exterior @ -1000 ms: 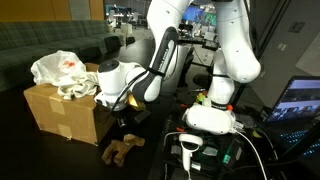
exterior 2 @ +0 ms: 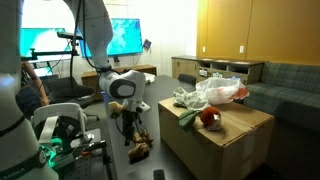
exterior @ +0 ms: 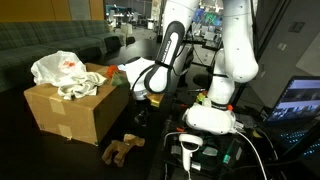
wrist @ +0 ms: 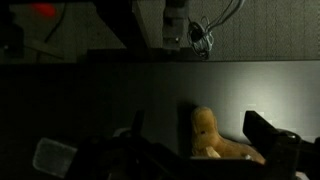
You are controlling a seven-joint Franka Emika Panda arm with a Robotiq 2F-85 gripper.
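A brown soft-looking toy (exterior: 122, 150) lies on the dark table in front of the cardboard box. It also shows as a brown shape (exterior 2: 138, 150) in exterior view 2. The wrist view has part of the toy (wrist: 205, 130) between and below my two dark fingers, nearer the right one. My gripper is open, its fingers wide apart and nothing held. In exterior view 1 the gripper (exterior: 142, 108) hangs above the table, behind and to the right of the toy; its dark fingers are hard to make out there.
The large cardboard box (exterior 2: 225, 150) stands beside the arm. On top are white plastic bags (exterior: 58, 70), a red round item (exterior 2: 210, 118) and a green item (exterior 2: 187, 117). A pale clear object (wrist: 55, 158) lies at the wrist view's lower left. Bare table surrounds the toy.
In exterior view 1 the arm's wrist and gripper have moved to the right, away from the box. The toy and box have stayed put.
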